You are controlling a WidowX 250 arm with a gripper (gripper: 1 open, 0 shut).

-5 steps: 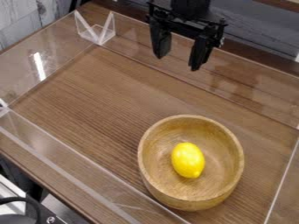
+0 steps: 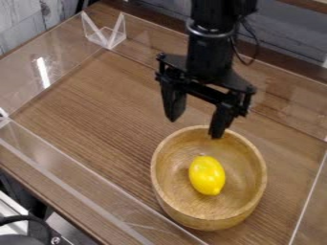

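My black gripper (image 2: 197, 111) hangs over the wooden table, just behind a round tan bowl (image 2: 179, 206). It is open, its two fingers spread wide with nothing visible between them. A yellow oval object, like a lemon (image 2: 207, 174), lies in the bowl's middle.
The wooden tabletop (image 2: 79, 115) is clear to the left and right of the bowl. A small clear object (image 2: 105, 31) stands at the back left. Low walls edge the table, and a black cable shows at the bottom left corner.
My gripper has moved down and forward from the back of the table toward the bowl. The bowl and the yellow object have stayed where they were.
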